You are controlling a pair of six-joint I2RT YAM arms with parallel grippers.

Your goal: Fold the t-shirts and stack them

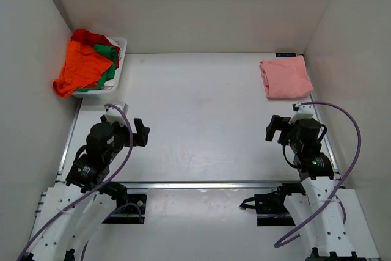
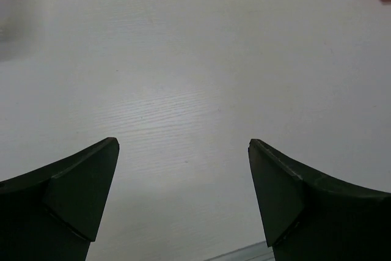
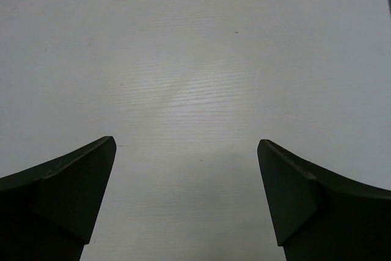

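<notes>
In the top view, a white basket (image 1: 119, 71) at the back left holds loose shirts: an orange shirt (image 1: 79, 65), a green shirt and a red one. A folded pink shirt (image 1: 286, 77) lies at the back right, its edge also showing in both wrist views. My left gripper hangs open over bare table at the left, in front of the basket, nothing between its fingers. My right gripper is open above empty table at the right, in front of the pink shirt.
The white table (image 1: 201, 114) is clear through the middle. Walls enclose it at the back and sides; a metal rail (image 1: 201, 184) runs along the front edge. A small dark object (image 1: 285, 54) sits behind the pink shirt.
</notes>
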